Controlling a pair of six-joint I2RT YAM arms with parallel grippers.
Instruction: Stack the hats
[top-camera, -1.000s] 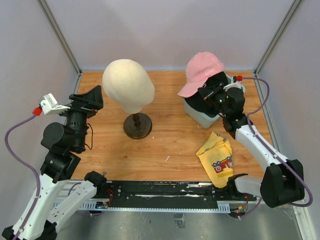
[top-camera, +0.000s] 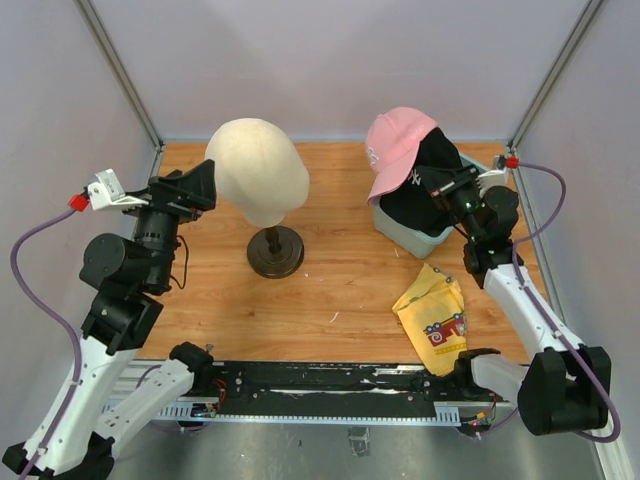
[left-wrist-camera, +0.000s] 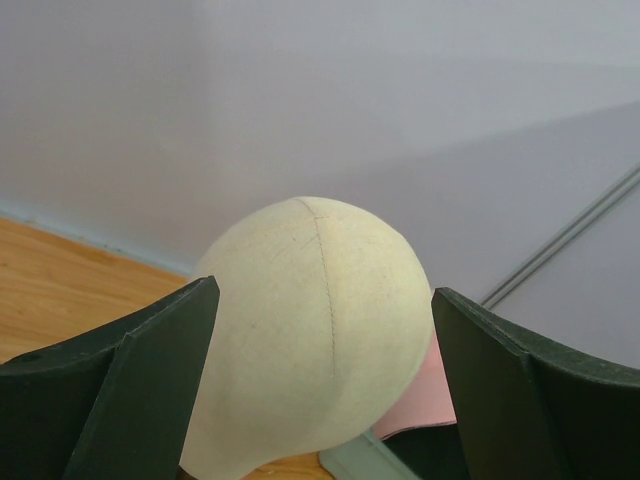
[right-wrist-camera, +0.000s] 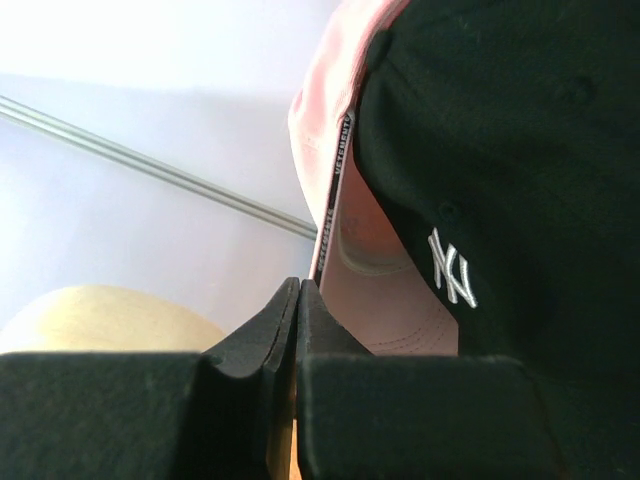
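Observation:
A pink cap (top-camera: 398, 145) leans tilted over the grey-blue bin at the back right, against a black cap (top-camera: 440, 150) with a white mark. My right gripper (top-camera: 425, 181) is shut beside the black cap. In the right wrist view, the lettered rim of the pink cap (right-wrist-camera: 333, 180) runs down to its fingertips (right-wrist-camera: 318, 305); whether any rim is pinched between them cannot be seen. My left gripper (top-camera: 205, 185) stands open just left of the bare cream head form (top-camera: 258, 170), which shows beyond its fingers (left-wrist-camera: 145, 375) in the left wrist view.
The head form rises from a dark round base (top-camera: 275, 252). Both caps lie at the bin (top-camera: 410, 235). A yellow cloth bag (top-camera: 433, 312) rests on the table before it. Bare wooden tabletop (top-camera: 340, 270) lies between stand and bin.
The right gripper has shifted to the right. Meanwhile the pink cap has turned and tipped, showing more of the black cap. The left gripper has moved slightly right, towards the head form.

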